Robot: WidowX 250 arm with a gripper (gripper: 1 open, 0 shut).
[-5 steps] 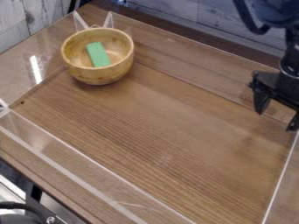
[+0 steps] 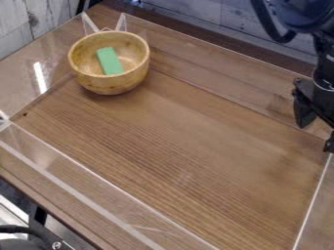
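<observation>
The robot arm's black gripper [image 2: 308, 109] is at the right edge of the camera view, low over the table's right side and partly cut off by the frame. Its finger state is hard to make out. A wooden bowl [image 2: 129, 79] sits at the upper left with a green block [image 2: 108, 61] lying inside it, well apart from the gripper.
The wooden table [image 2: 167, 160] is bare through the middle and front. A grey wall [image 2: 209, 20] runs along the back. A dark cable or object [image 2: 20, 234] shows at the bottom left corner.
The gripper has shifted slightly to the right, further out of the frame. The bowl and the green block have not moved.
</observation>
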